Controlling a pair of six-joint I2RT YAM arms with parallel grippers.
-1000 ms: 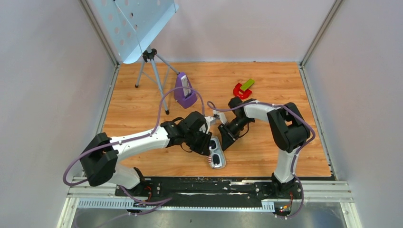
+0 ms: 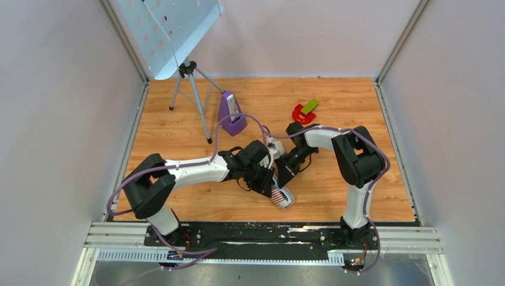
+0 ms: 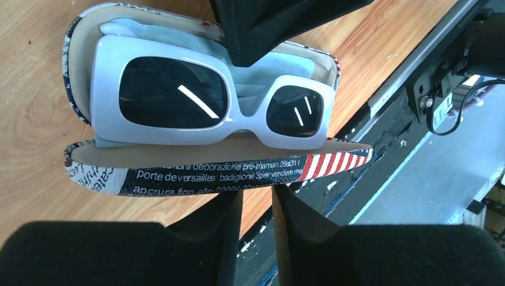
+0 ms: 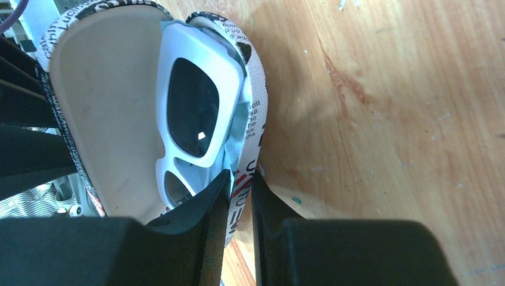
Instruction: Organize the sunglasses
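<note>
White sunglasses [image 3: 172, 134] with dark lenses lie on a pale blue cloth [image 3: 274, 62] inside an open, print-covered case [image 3: 149, 179] near the table's front, between both grippers. My left gripper is shut on the case's lid at its long edge; the lid stands raised beside the sunglasses. My right gripper holds its fingers close around the rim of the case's base, on the other side. In the top view both grippers partly cover the case [image 2: 283, 196].
A purple metronome-like object [image 2: 226, 122], a tripod [image 2: 202, 107], and red [image 2: 301, 119] and green [image 2: 309, 106] pieces stand or lie toward the back. The table [image 2: 161, 131] is clear at left and far right.
My left gripper and the case have shifted to the right, and the striped lid shows more in the top view. The right arm is nearly still.
</note>
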